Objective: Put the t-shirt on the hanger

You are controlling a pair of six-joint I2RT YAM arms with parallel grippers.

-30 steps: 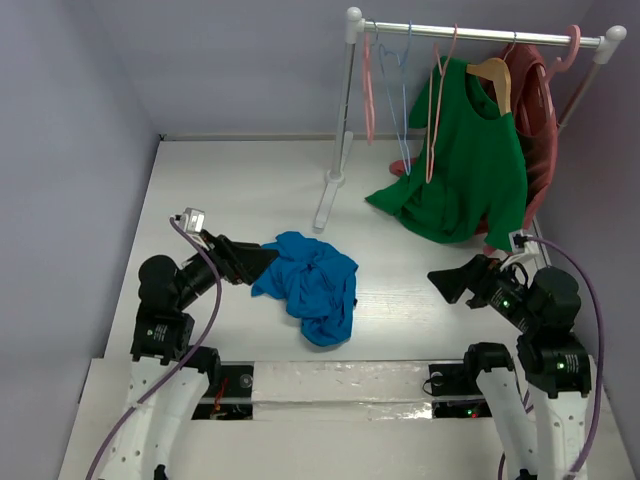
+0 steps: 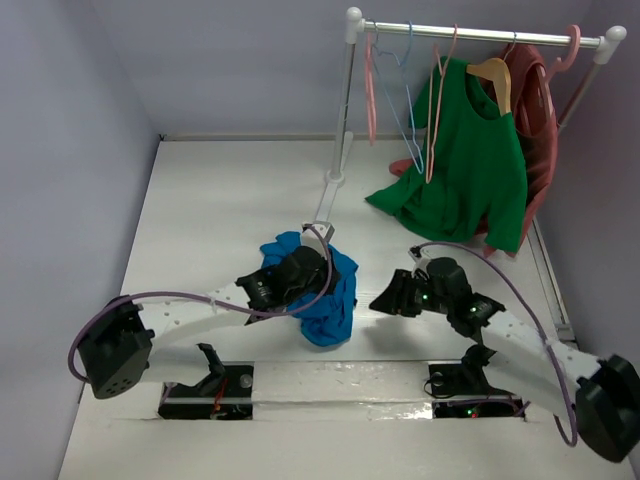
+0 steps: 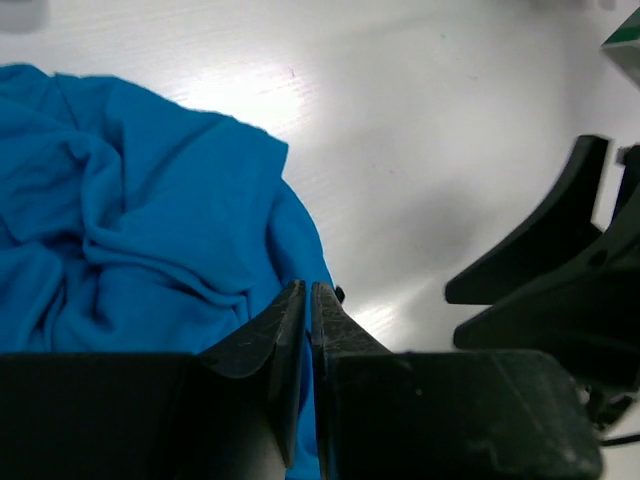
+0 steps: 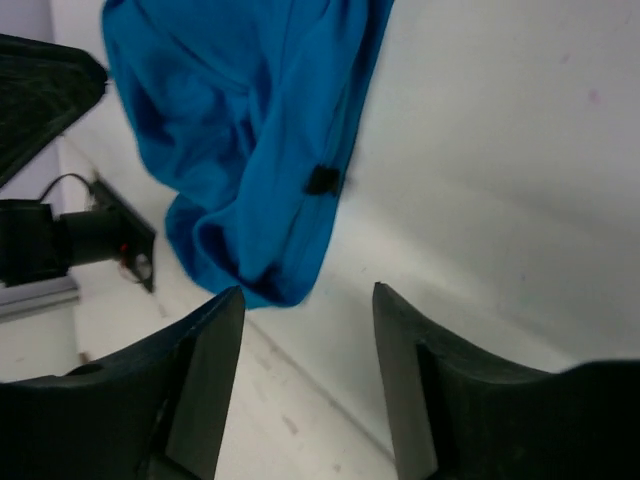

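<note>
A crumpled blue t-shirt lies on the white table. My left gripper is over the shirt with its fingers together; nothing shows clearly between them, and blue cloth spreads around and below. To the shirt's right is my right gripper, parted, with bare table between its fingertips in the right wrist view. A dark tag shows on the shirt's edge there. Empty hangers hang from the rail: a blue hanger and a pink hanger beside it.
The metal rack rail spans the back right. A green shirt on a wooden hanger and a dusty red garment hang at its right end. The table's left part and the strip between shirt and rack are clear.
My left gripper has moved right over the shirt and shut from a parted state. My right gripper has moved left, close to the shirt's right edge. The shirt looks nearly unmoved.
</note>
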